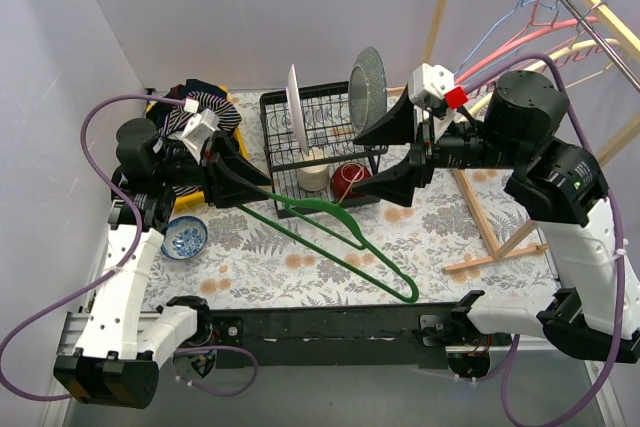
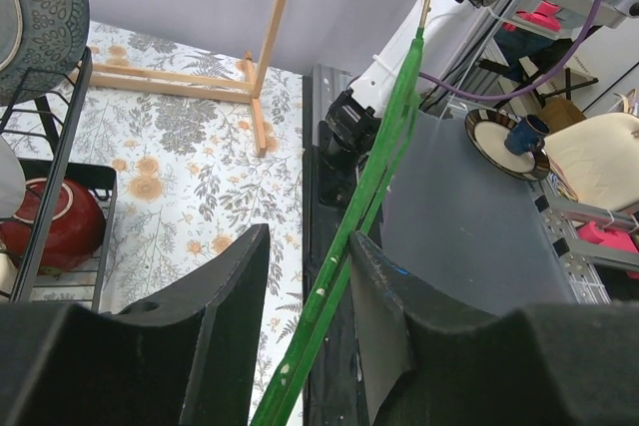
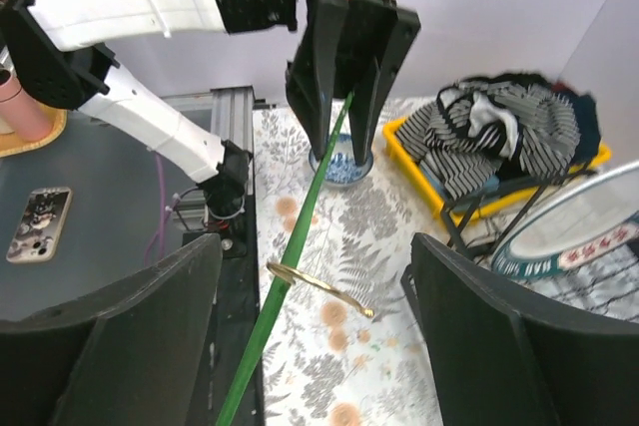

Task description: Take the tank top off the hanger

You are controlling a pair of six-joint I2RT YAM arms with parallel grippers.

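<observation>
A green hanger (image 1: pixel 370 257) hangs tilted from my left gripper (image 1: pixel 240 187), its brass hook (image 3: pixel 319 281) pointing toward my right gripper (image 1: pixel 370 162). In the left wrist view the hanger (image 2: pixel 339 266) passes between the left fingers, which are part open, with some room beside it; whether they press on it I cannot tell. My right gripper is open, with the hook in front of its fingers. No tank top shows on the hanger. Dark striped cloths (image 3: pixel 469 137) lie in a yellow bin (image 3: pixel 424 177) at the back left.
A dish rack (image 1: pixel 280 117) with plates, a white cup and a red bowl stands at the back. A blue bowl (image 1: pixel 184 237) sits at left. A wooden rail (image 1: pixel 590 7) with several hangers stands at right. The front of the patterned surface is clear.
</observation>
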